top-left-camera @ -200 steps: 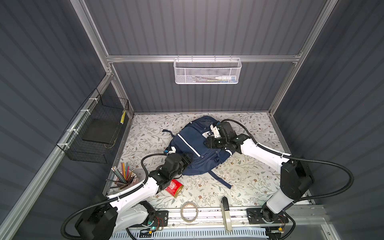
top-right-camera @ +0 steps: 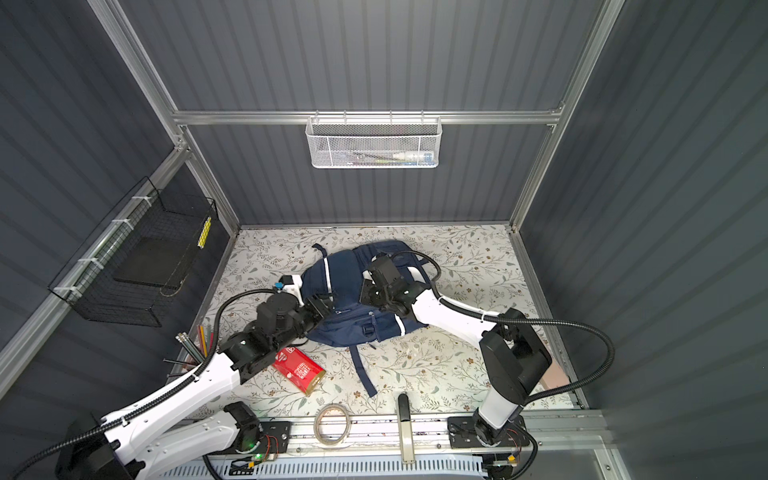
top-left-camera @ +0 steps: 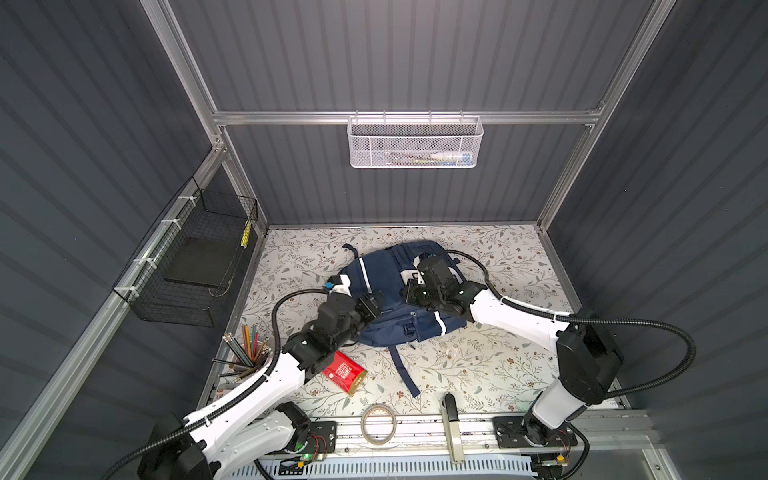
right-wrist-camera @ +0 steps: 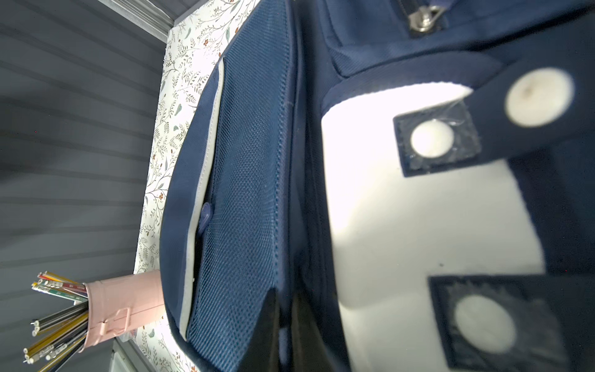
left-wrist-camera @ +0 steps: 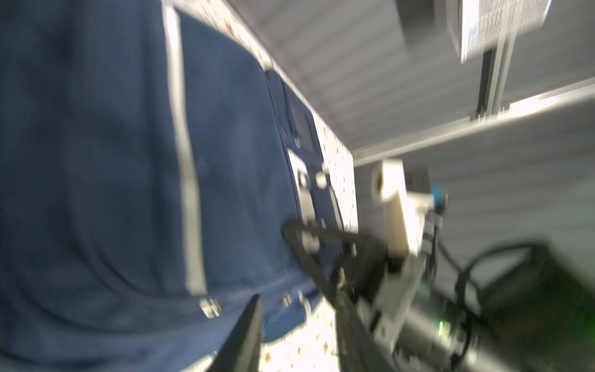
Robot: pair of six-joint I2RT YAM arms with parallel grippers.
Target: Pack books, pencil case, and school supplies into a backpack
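Note:
The navy backpack [top-left-camera: 382, 276] lies flat in the middle of the table, with white stripes and a strap trailing toward the front. In the right wrist view, my right gripper is shut on a piped fabric edge of the backpack, beside its mesh panel. My left gripper is open over the lower left part of the bag; its view is blurred, and nothing shows between the fingers. A red packet [top-left-camera: 345, 373] rests on the table, partly under the left arm. Pencils [top-left-camera: 249, 345] stand in a pink cup [right-wrist-camera: 127, 303] at the left.
A black wire basket [top-left-camera: 168, 308] on the left wall holds a dark flat item [top-left-camera: 197, 262]. A white mesh basket [top-left-camera: 414, 144] with small items hangs at the back. A tape roll [top-left-camera: 366, 425] lies on the front rail. The table's back right is clear.
Over the last second the backpack has turned, its front strap swinging leftward. My left gripper has shifted slightly over the bag's left part. The right gripper shifted slightly left.

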